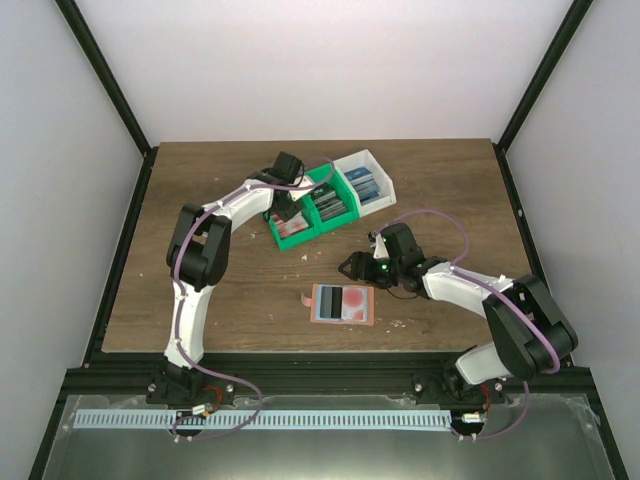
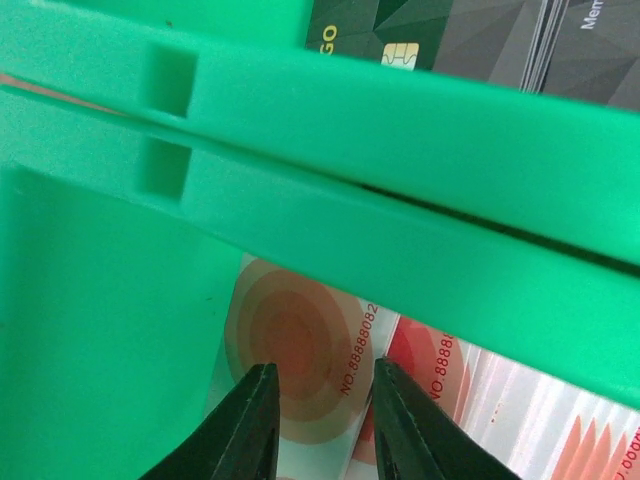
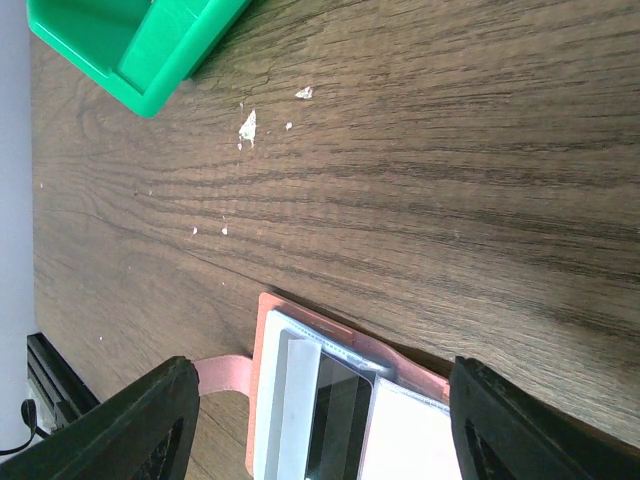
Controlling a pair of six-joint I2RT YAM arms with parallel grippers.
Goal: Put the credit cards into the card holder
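In the top view my left gripper (image 1: 285, 205) is down over the front green bin (image 1: 300, 239). In the left wrist view its part-open fingertips (image 2: 320, 385) are at red-and-white cards (image 2: 290, 340); nothing is clearly held. A divider wall (image 2: 420, 130) separates them from dark cards (image 2: 450, 40). My right gripper (image 1: 355, 268) hangs open above the pink card holder (image 1: 307, 300), which shows dark and pale pockets (image 3: 340, 420) in the right wrist view.
A white bin (image 1: 389, 197) with blue cards stands at the back beside the green bins. Bare wooden table (image 1: 220, 310) surrounds the card holder and lies between it and the bins.
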